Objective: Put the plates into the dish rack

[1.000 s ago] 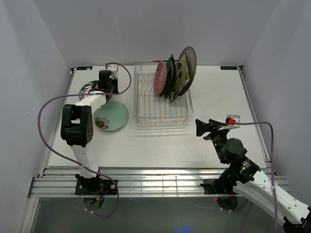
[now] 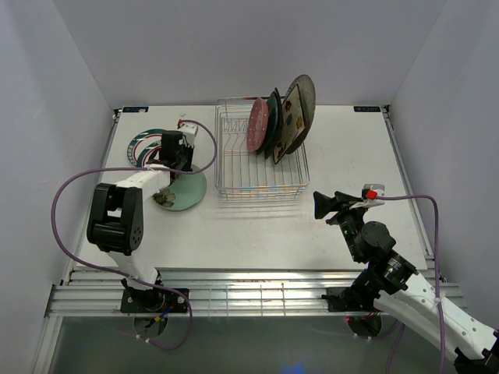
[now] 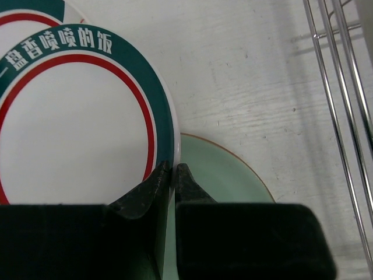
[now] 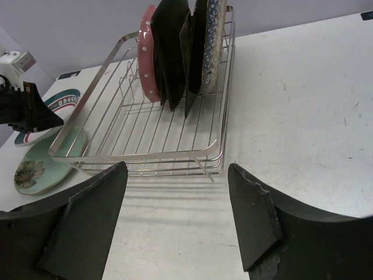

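My left gripper is shut on the rim of a white plate (image 3: 76,128) with a green, lettered border and red ring. A second plate like it (image 3: 23,20) shows behind it, and a pale green plate (image 3: 221,169) with a flower pattern lies under the gripper. The wire dish rack (image 2: 261,187) holds several plates on its right part, a pink one (image 2: 257,125) leftmost among them; its left part is empty. My right gripper stands apart at front right, fingers parted, nothing between them.
The table (image 2: 257,238) is clear in front of the rack and to its right. Walls enclose the back and both sides. Purple cables loop over both arms.
My left gripper has moved toward the front and slightly right over the last second, nearer the green plate. The right arm is unmoved.
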